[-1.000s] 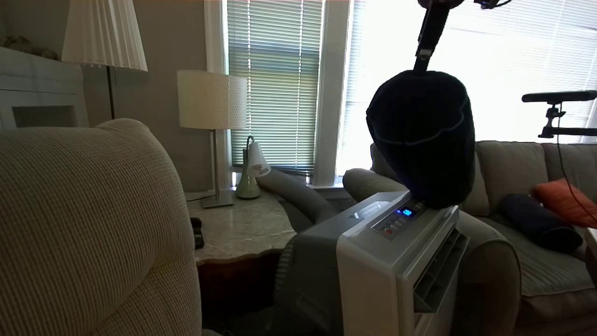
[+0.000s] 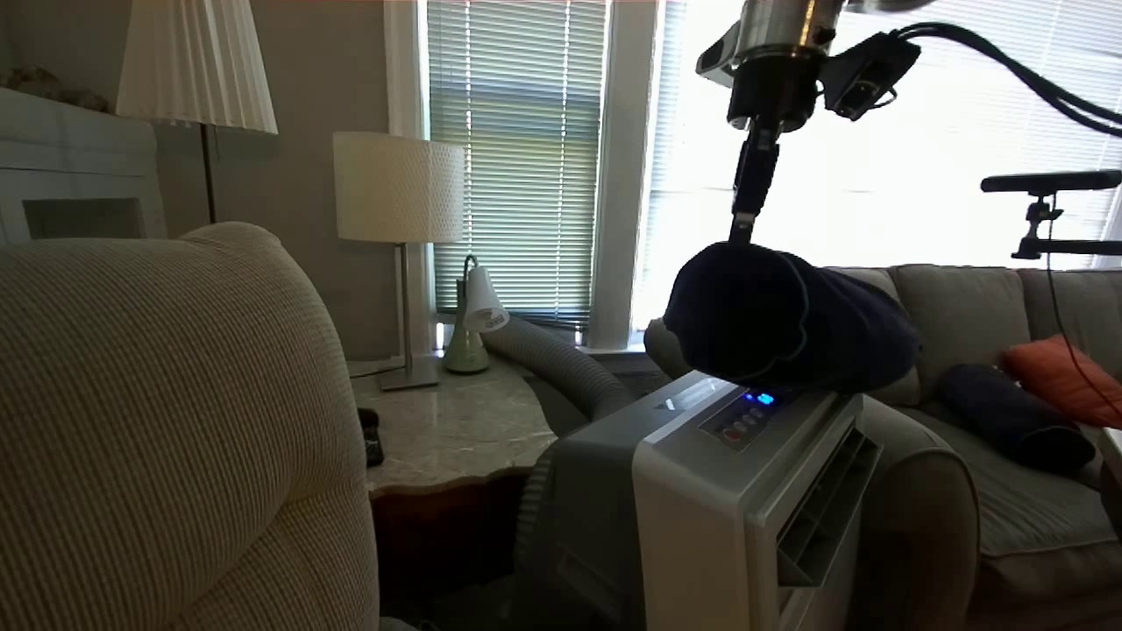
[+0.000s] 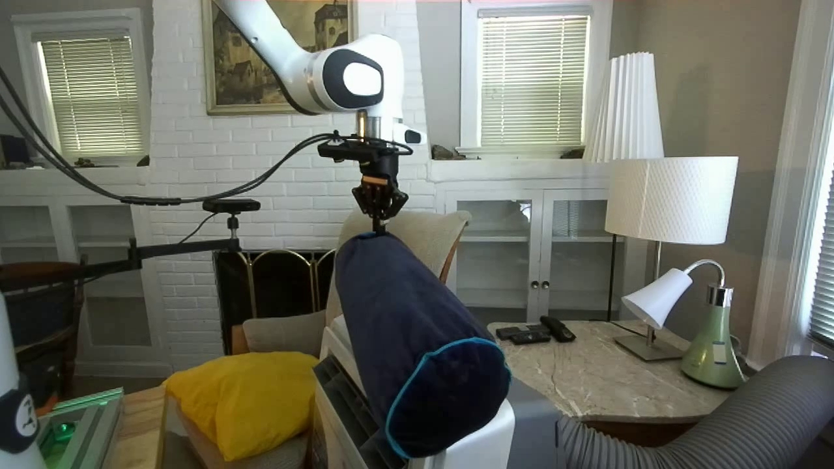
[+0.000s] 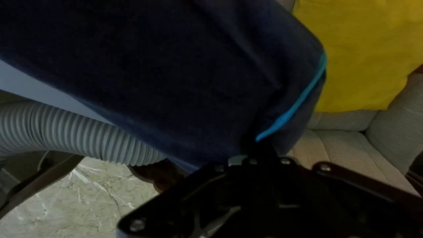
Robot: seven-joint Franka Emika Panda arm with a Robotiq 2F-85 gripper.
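A dark navy bolster pillow (image 3: pixel 414 320) with turquoise piping lies aslant over the top of the white portable air conditioner (image 2: pixel 726 452). My gripper (image 3: pixel 380 227) is shut on the cloth at the upper side of one end, and the arm hangs straight above it. In exterior view 1 that gripped end of the bolster (image 2: pixel 736 315) faces the camera, held a little higher than the far end. The wrist view shows the navy fabric (image 4: pixel 158 79) stretching away from my fingers; the fingertips are mostly hidden against the dark cloth.
A marble-topped table (image 3: pixel 602 383) with lamps stands beside the air conditioner, whose grey hose (image 3: pixel 704 414) curves past it. A yellow pillow (image 3: pixel 242 398) rests on a chair. Another dark bolster (image 2: pixel 1010 415) and an orange pillow (image 2: pixel 1068 373) lie on the couch (image 2: pixel 1052 515).
My gripper has come down and to the left in exterior view 1. The bolster's held end has lowered with it, so the bolster now lies flatter over the air conditioner.
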